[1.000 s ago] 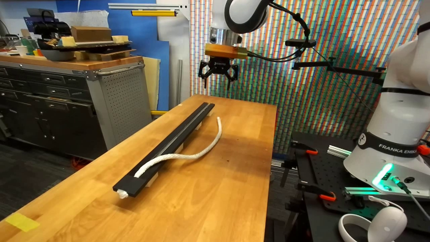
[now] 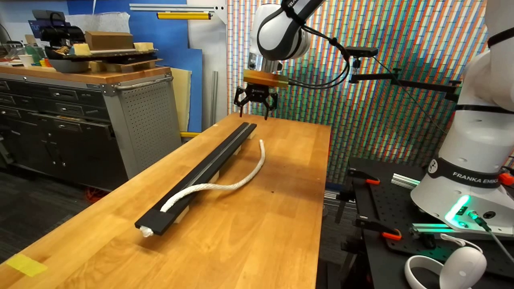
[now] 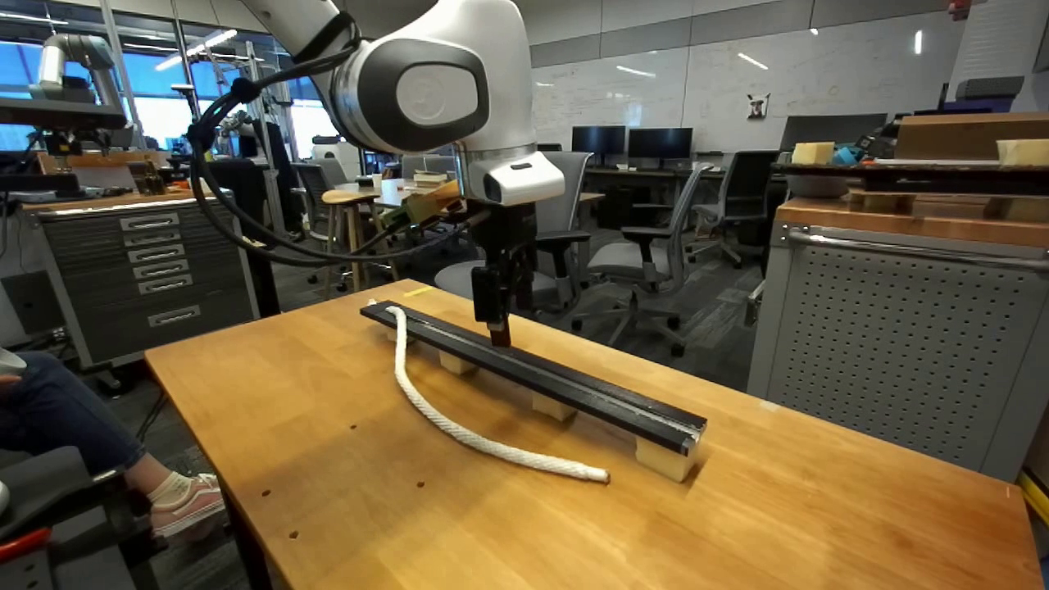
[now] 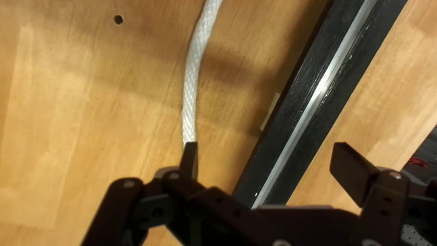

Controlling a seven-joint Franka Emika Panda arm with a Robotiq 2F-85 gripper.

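Observation:
A white rope (image 2: 234,185) has one end in the near end of the black grooved rail (image 2: 210,163); the remainder curves over the tabletop to the rail's right. In exterior view 2 the rope's loose tip (image 3: 597,474) lies on the wood, apart from the rail (image 3: 560,379). My gripper (image 2: 253,115) hangs above the table around the rail's far end, fingers open and empty. Looking down in the wrist view, the rail (image 4: 305,102) passes between the spread fingers, and the rope (image 4: 192,82) runs down behind the left fingertip (image 4: 189,158), which hides its end.
Small wooden blocks (image 3: 664,457) hold the rail off the wooden table (image 3: 324,423). Right of the rope the tabletop is clear. A grey cabinet (image 2: 144,110) stands beyond the table's left edge.
My gripper has come down and slightly left in exterior view 1, still open. Rope and rail lie as before.

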